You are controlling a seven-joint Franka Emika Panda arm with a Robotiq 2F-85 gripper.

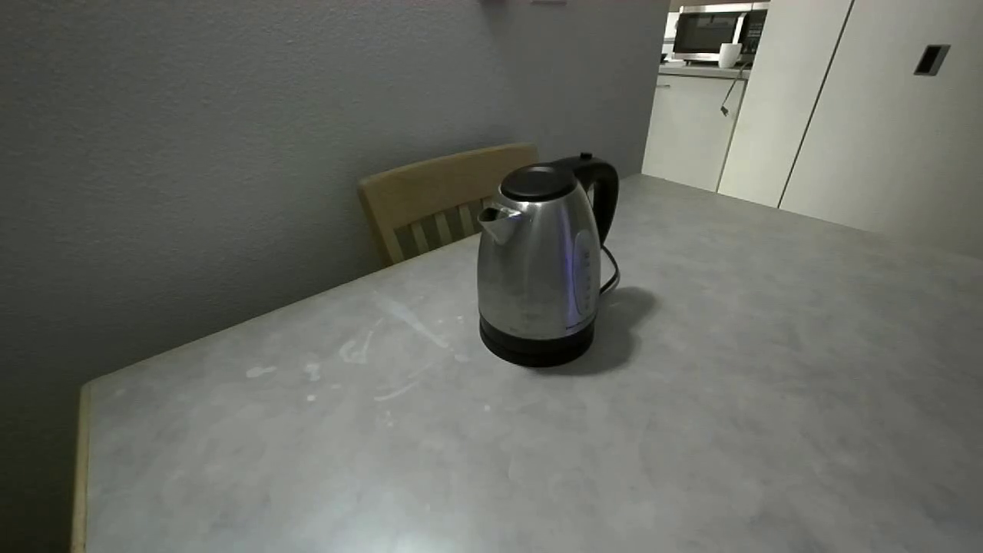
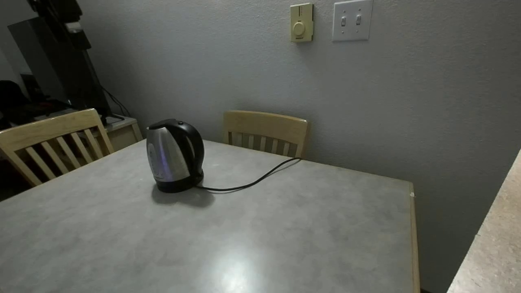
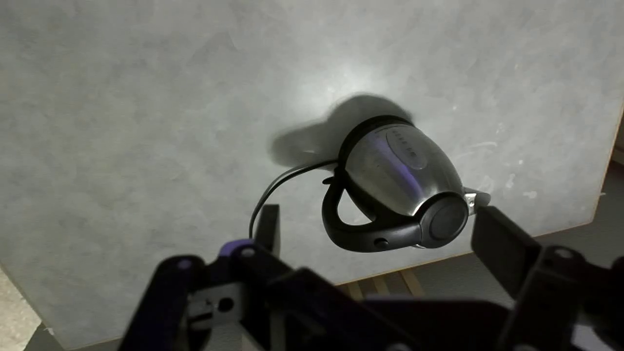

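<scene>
A steel electric kettle [image 1: 537, 263] with a black lid, base and handle stands upright on the grey table [image 1: 276, 470]. Its spout points left in exterior view 1, its handle [image 2: 194, 144] to the right in exterior view 2. From above, the wrist view shows the kettle [image 3: 403, 169] between the lines of my fingers, lid towards me. My gripper is open, its black fingers [image 3: 506, 251] wide apart with nothing held. The kettle appears well beyond the fingertips, on the table. Neither exterior view clearly shows the gripper.
A black cord [image 2: 249, 184] runs from the kettle base to the table's wall-side edge. Wooden chairs stand at the table, one of them [image 2: 266, 124] by the wall. A dark object [image 2: 63, 19] shows at upper left. The tabletop around the kettle is otherwise clear.
</scene>
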